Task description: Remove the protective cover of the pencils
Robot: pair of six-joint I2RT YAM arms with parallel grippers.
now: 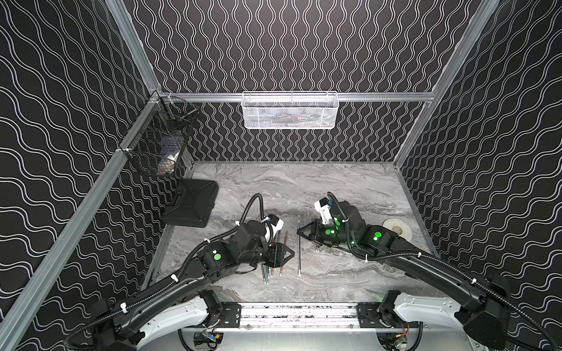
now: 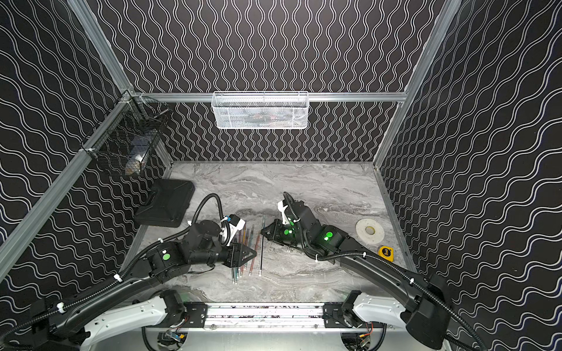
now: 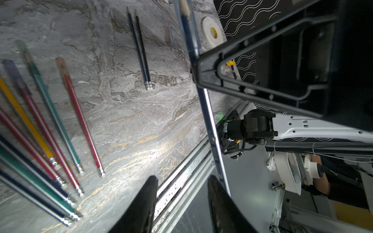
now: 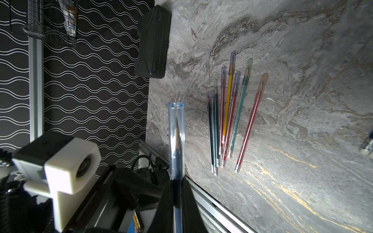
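My right gripper is shut on a dark blue pencil, held above the table. A clear protective cover still sits around that pencil's sharpened tip. My left gripper is part open near the pencil's lower end, with nothing seen gripped between its fingers. Left of the held pencil, several capped pencils lie on the table, among them a yellow pencil, a teal pencil and a red pencil. Two dark pencils with bare pointed tips lie to the right.
A small translucent piece rests beside the two dark pencils. A black case stands at the left, a roll of tape and a yellow tape measure at the right. The back of the table is clear.
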